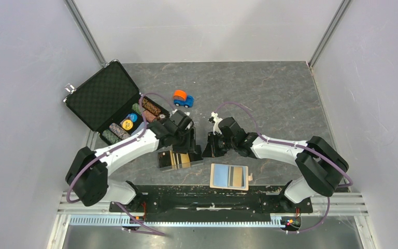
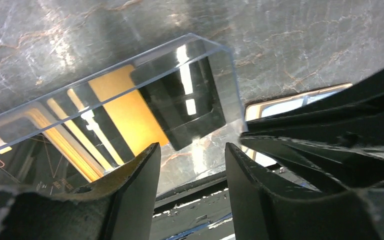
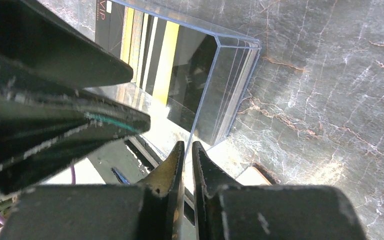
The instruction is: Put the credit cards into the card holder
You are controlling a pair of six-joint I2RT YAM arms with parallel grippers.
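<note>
The clear card holder (image 1: 167,169) lies left of centre near the front of the table, with black and gold cards in it. A gold card (image 2: 129,116), a black card (image 2: 190,105) and thin gold strips (image 2: 77,145) show through its clear wall in the left wrist view. My left gripper is open over the holder, nothing between its fingers. On the holder's right end, my right gripper is shut on the clear edge. Part of the holder is hidden under my left gripper in the top view.
A pale tray (image 1: 229,188) holding a blue card (image 1: 221,175) and gold and dark pieces lies front right of the holder. Behind on the left stands an open case (image 1: 106,96) of poker chips. A toy truck (image 1: 183,99) sits farther back. Table at right is bare.
</note>
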